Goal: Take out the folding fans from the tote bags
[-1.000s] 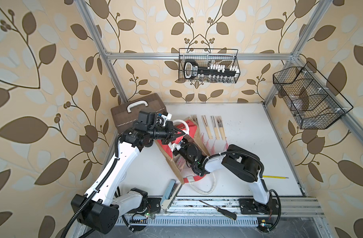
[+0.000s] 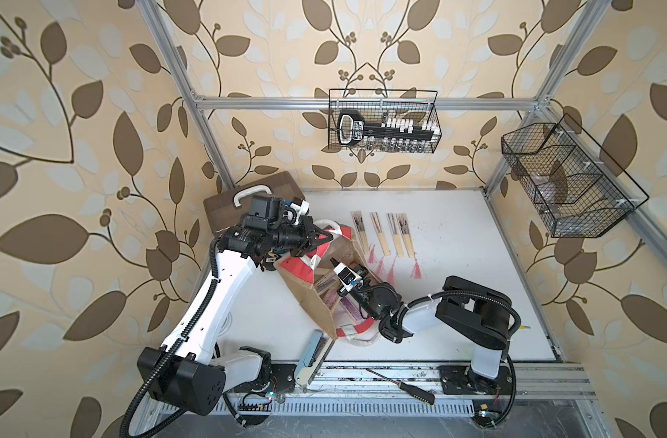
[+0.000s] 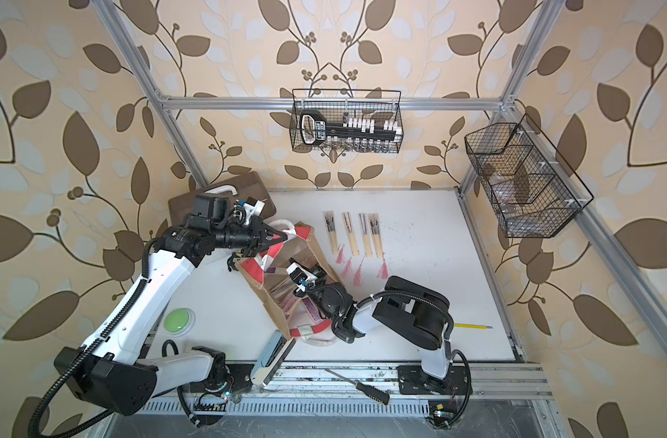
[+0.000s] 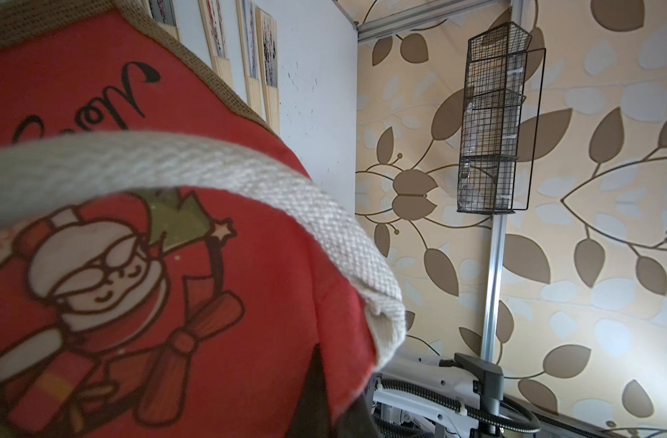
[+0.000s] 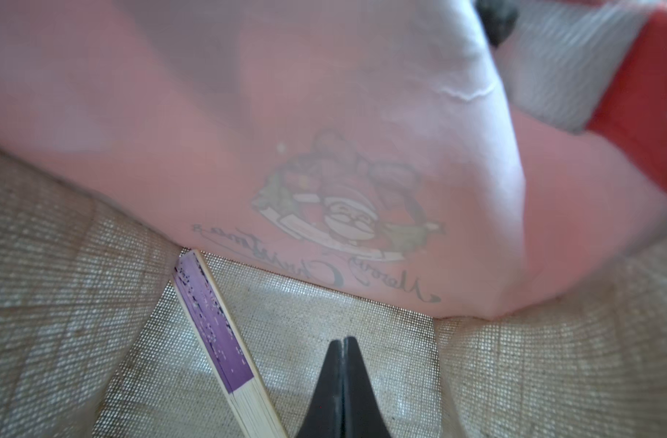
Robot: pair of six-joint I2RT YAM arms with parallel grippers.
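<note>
A burlap tote bag [image 2: 309,305] with red ends lies on the table, its mouth open. My left gripper [image 2: 330,235] is shut on the red cloth edge beside a white handle [image 4: 340,233]. Inside the bag is my right gripper, fingertips together and nothing between them. Left of those fingertips, a folding fan with a purple-printed end [image 5: 215,328] slants along the burlap floor; its lower end runs out of the right wrist view. Several folding fans [image 2: 379,232] with pink tassels lie in a row on the table behind the bag.
A brown case [image 2: 224,208] stands at the back left. A blue-grey stapler-like tool [image 2: 311,356] lies at the front edge, near a screwdriver [image 2: 413,392]. A pencil [image 3: 472,325] lies at the right. The table right of the fans is bare.
My right gripper has shifted to the right within the bag. The left gripper has moved slightly left with the bag's edge, and the mouth is wider.
</note>
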